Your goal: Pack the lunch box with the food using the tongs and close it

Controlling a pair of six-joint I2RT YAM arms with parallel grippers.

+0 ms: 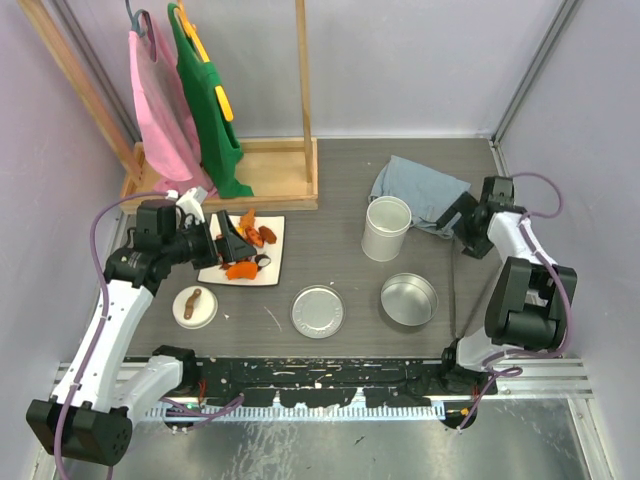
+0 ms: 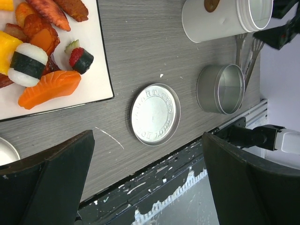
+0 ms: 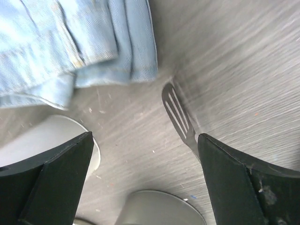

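My right gripper [image 1: 460, 232] is open beside the corner of the folded blue cloth [image 1: 422, 190]. Below it on the table lies a pair of grey tongs, not held. In the right wrist view the tongs have one slotted head toward the cloth, its handle hidden behind a finger. Over the square food plate [image 1: 275, 245], my left gripper [image 1: 226, 240] stands open and empty. The round metal box [image 1: 409, 300] is open; a round metal lid [image 1: 318, 312] lies left of it. Behind the box stands a white canister [image 1: 386, 228].
A small white dish [image 1: 194, 307] with a brown item sits at the front left. A wooden rack [image 1: 270, 175] with pink and green cloths rises at the back left. The table between plate and canister is clear. Walls close in both sides.
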